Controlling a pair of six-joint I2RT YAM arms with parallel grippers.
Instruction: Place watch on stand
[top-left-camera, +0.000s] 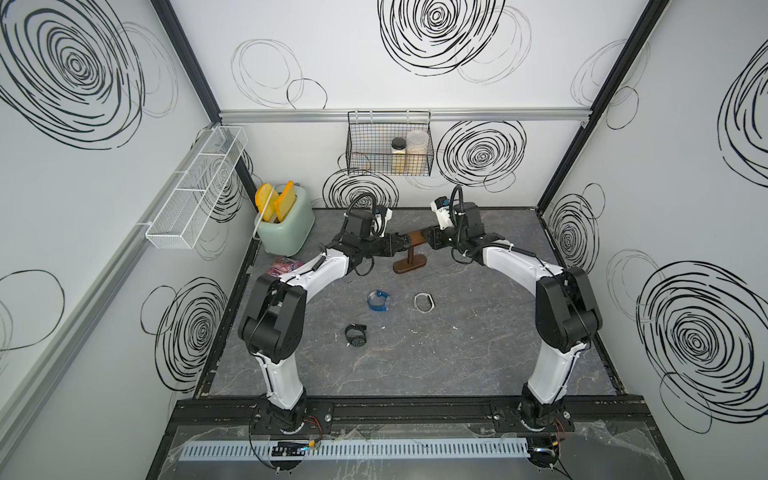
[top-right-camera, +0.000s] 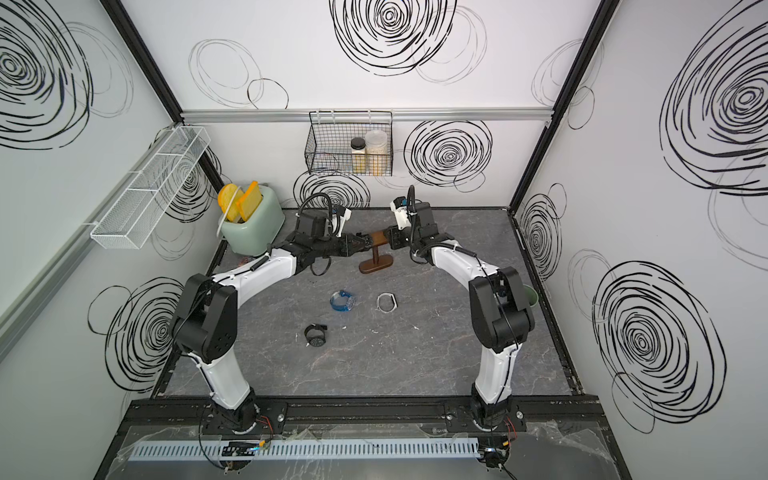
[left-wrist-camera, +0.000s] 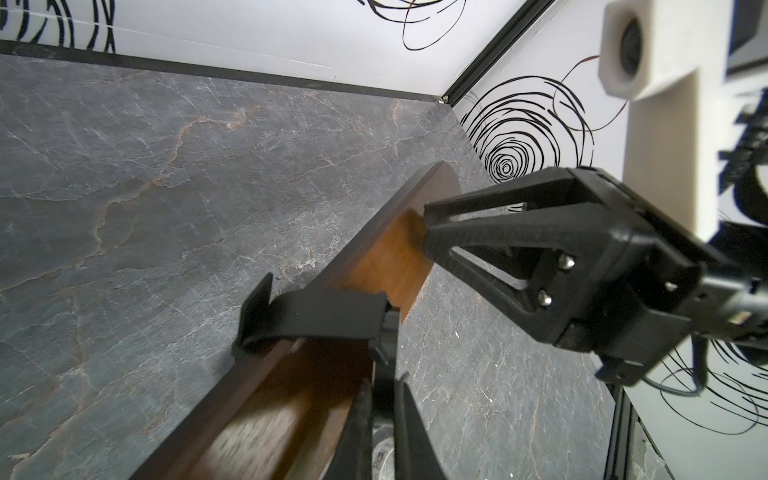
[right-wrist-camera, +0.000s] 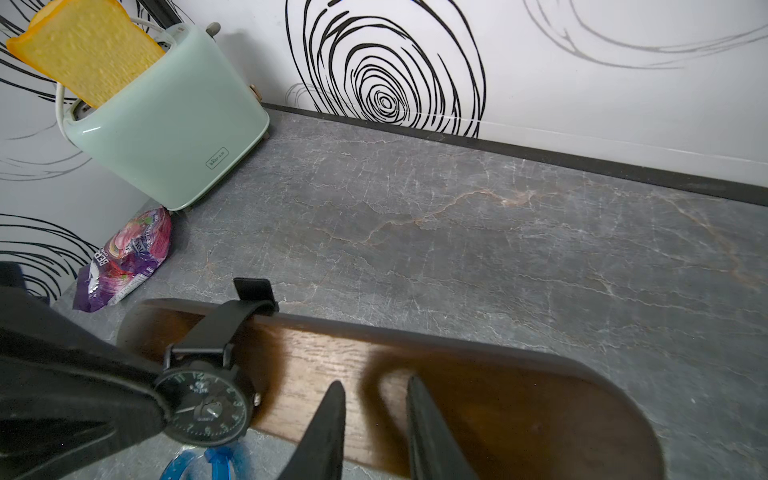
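A wooden stand (top-left-camera: 409, 264) with a long top bar (right-wrist-camera: 360, 360) stands between my grippers. A black watch (right-wrist-camera: 204, 404) hangs over the bar's left part, its strap across the edge. My left gripper is shut on the watch at that end. My right gripper is at the bar's other end, above or against the wood; whether it holds anything is unclear in these frames.
A blue watch (top-left-camera: 378, 300), a white-strapped watch (top-left-camera: 424, 302) and another black watch (top-left-camera: 356, 336) lie in front. A toaster (top-left-camera: 284, 232) with yellow slices and a purple packet (right-wrist-camera: 120, 260) sit at the back left.
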